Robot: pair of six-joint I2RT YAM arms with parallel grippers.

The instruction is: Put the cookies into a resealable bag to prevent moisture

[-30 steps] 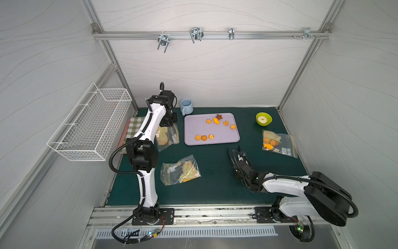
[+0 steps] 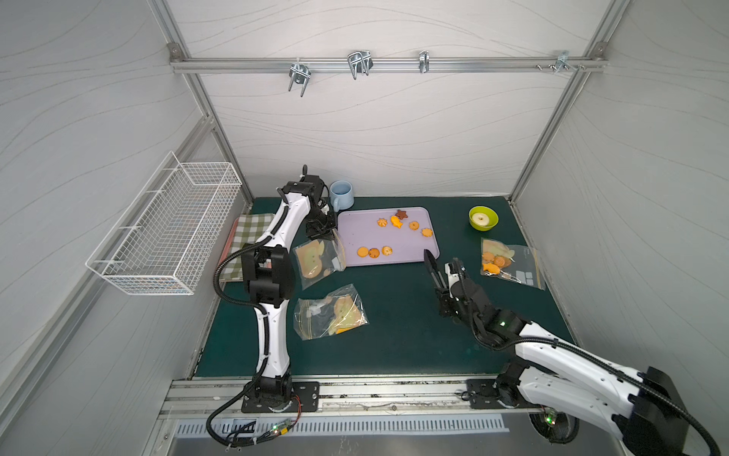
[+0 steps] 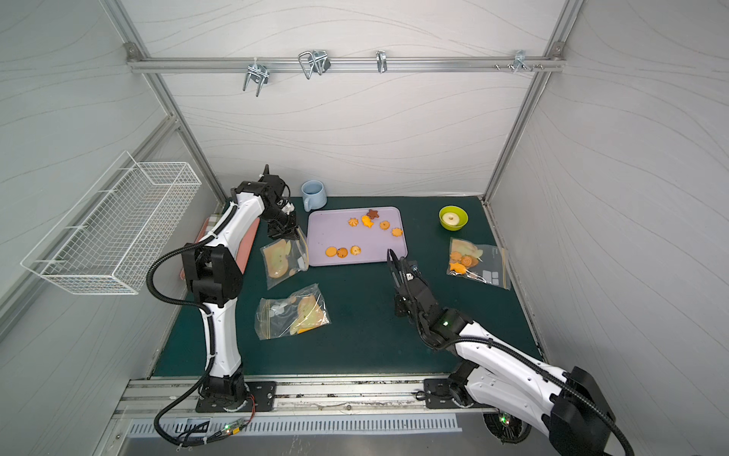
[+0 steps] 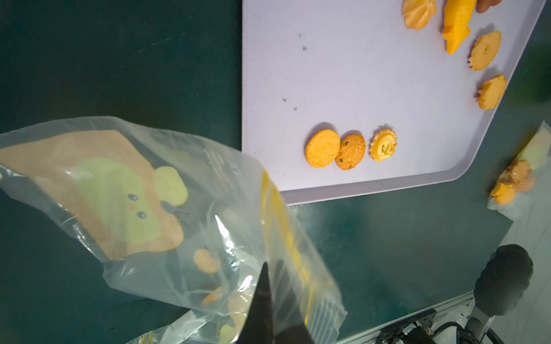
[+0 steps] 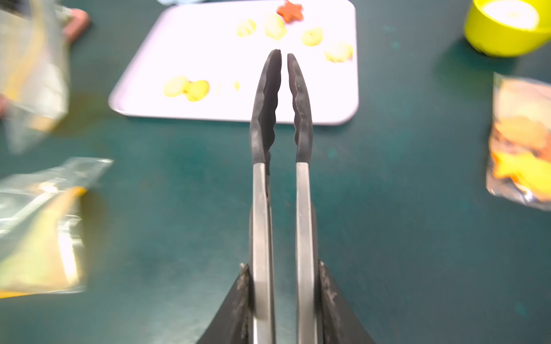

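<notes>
A lilac tray (image 2: 357,231) holds several cookies (image 3: 342,252) and a brown star piece (image 5: 289,11). My left gripper (image 2: 325,225) is shut at the top of a clear bag (image 4: 137,195) with a bear picture, hanging at the tray's left edge. My right gripper is shut on metal tongs (image 5: 261,229) with black heads, pointing toward the tray from the front right. Two other bags lie on the mat: one (image 2: 331,311) at the front left, one (image 2: 510,262) with cookies inside at the right.
A green bowl (image 2: 483,210) sits at the back right, a blue mug (image 3: 313,193) behind the tray's left end. A wire basket (image 2: 163,228) is at the left above a checked cloth. The mat's front middle is clear.
My right arm has risen and the tongs have moved up and forward. My left gripper and its bag have moved slightly right toward the tray since a second ago.
</notes>
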